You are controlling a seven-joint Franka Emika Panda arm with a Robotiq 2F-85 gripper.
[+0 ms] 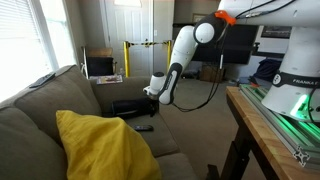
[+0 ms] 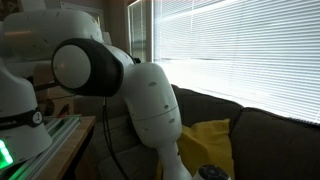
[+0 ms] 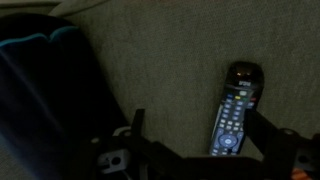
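Note:
A black remote control (image 3: 236, 110) with pale and coloured buttons lies on the grey couch seat. In the wrist view it sits right of centre, its lower end partly hidden near the right finger. My gripper stands open above the couch, with its dark fingers apart and nothing seen held. The same remote (image 1: 143, 128) shows small in exterior view 1, nearer the camera than the gripper (image 1: 154, 97). Beside the gripper is a dark, soft-looking item (image 1: 128, 107), which has a teal edge in the wrist view.
A yellow cloth or cushion (image 1: 102, 146) covers the near part of the couch (image 1: 42, 103). A wooden table (image 1: 270, 135) stands at the right near the arm base. Bare couch fabric surrounds most of the remote.

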